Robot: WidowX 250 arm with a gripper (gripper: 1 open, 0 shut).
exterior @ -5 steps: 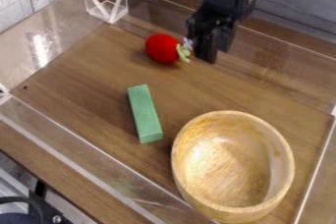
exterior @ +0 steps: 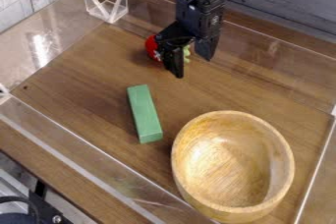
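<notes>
My gripper [exterior: 174, 55] is open at the upper middle, its dark fingers down around a red object with a green top [exterior: 153, 48], like a strawberry or tomato, which is partly hidden behind them. A green block [exterior: 144, 114] lies on the wooden surface in the lower middle left. A large pale wooden bowl [exterior: 231, 147] sits at the lower right.
Clear plastic walls edge the wooden surface [exterior: 79, 90], with a clear bracket [exterior: 105, 4] at the upper left. The middle and left of the surface have free room. A black cable shows at the bottom left.
The gripper has moved left and down from above the right of the red object to around it, now partly covering it. The bowl and green block have not moved.
</notes>
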